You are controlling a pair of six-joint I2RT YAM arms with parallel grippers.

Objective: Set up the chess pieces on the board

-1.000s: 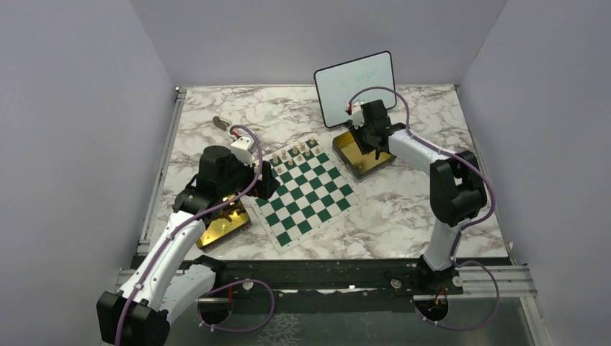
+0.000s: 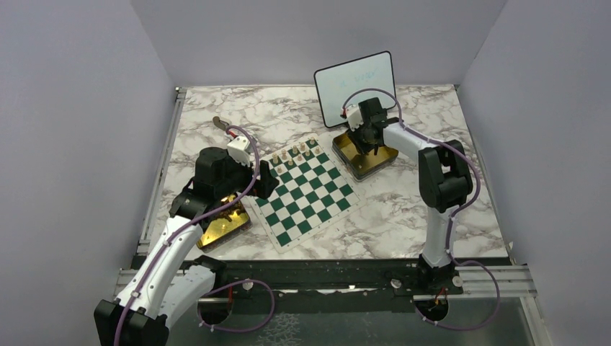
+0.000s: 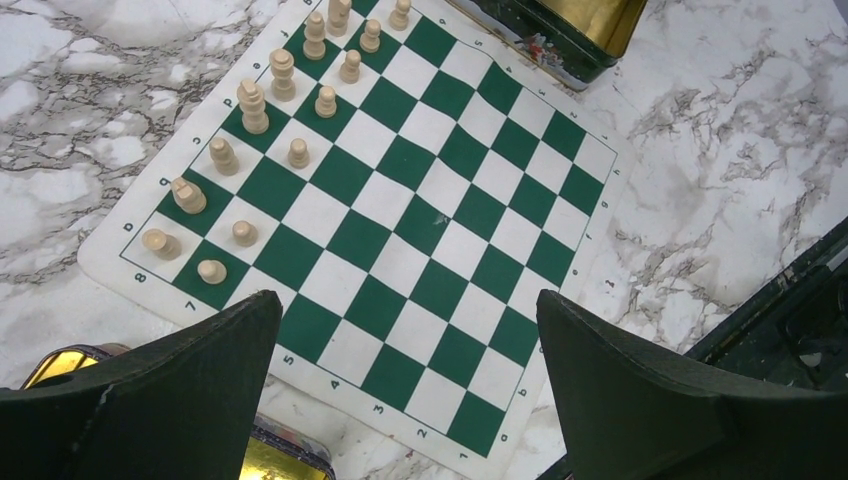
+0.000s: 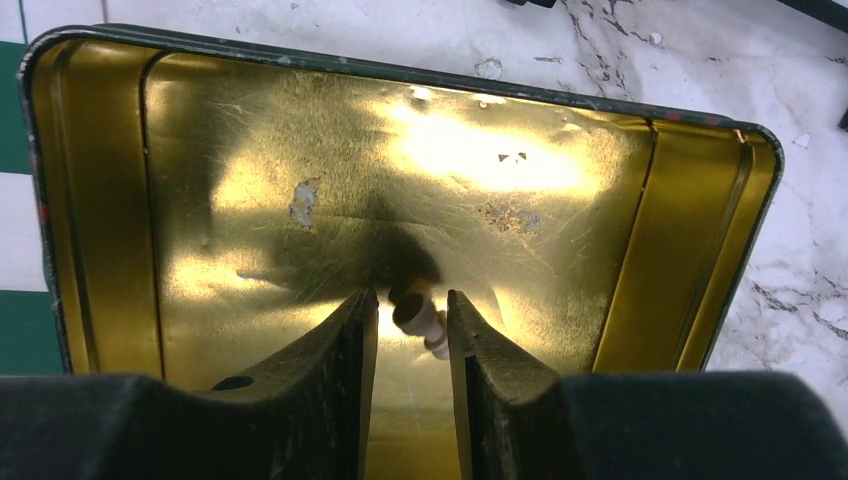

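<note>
The green-and-white chessboard (image 2: 310,202) has several light pieces along one side, seen also in the left wrist view, including a tall one (image 3: 253,110). My left gripper is open above the board, nothing between its fingers. My right gripper is part open over the gold-lined tin (image 4: 250,150) right of the board. A light piece (image 4: 420,318) lies tilted in that tin, just beyond and between the fingertips; I cannot tell whether they touch it.
A second gold tin (image 2: 220,231) sits under my left arm, its contents partly hidden. A whiteboard (image 2: 353,76) stands behind the right tin. A tool (image 2: 220,122) lies at the back left. Marble surface is clear at the front right.
The right arm has shifted slightly leftward over the right tin. The left arm has barely moved, and the pieces on the board look the same.
</note>
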